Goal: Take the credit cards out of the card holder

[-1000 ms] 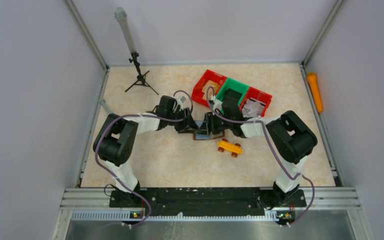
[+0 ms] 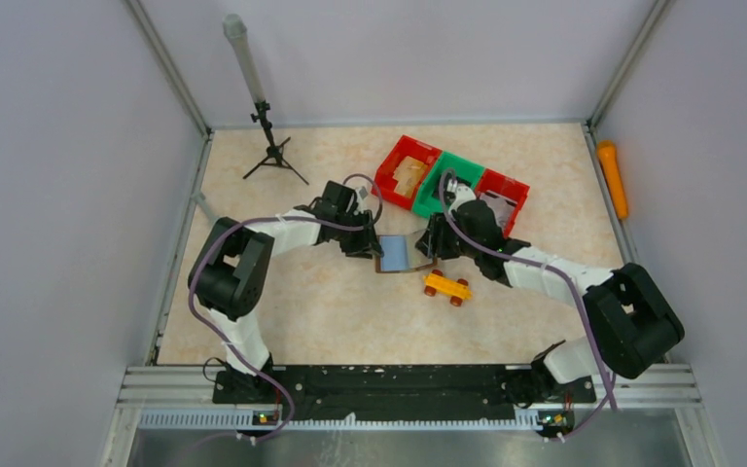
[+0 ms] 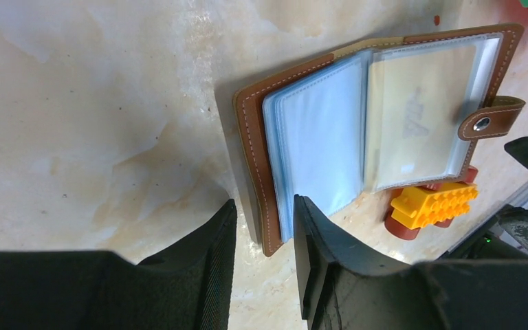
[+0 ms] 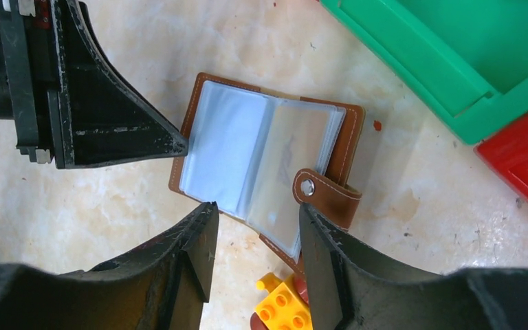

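Note:
A brown leather card holder (image 2: 395,255) lies open on the table between my two grippers, its clear half tilted up. Its pale blue sleeve (image 3: 323,137) fills one half and a clear sleeve (image 3: 419,110) the other; a snap strap (image 4: 326,194) sticks out at the clear side. No separate card can be made out. In the left wrist view my left gripper is part open above the holder's blue-side edge, with nothing held. My right gripper is part open over the clear half near the strap, its fingers apart and empty.
A yellow toy car (image 2: 446,287) sits just in front of the holder. Behind it stand the red bin (image 2: 384,180), the green bin (image 4: 447,89) and a second red bin (image 2: 522,195). The table's front left is clear.
My right gripper has moved right, from over the blue half to the clear half. My left gripper has shifted slightly. The holder stays in place.

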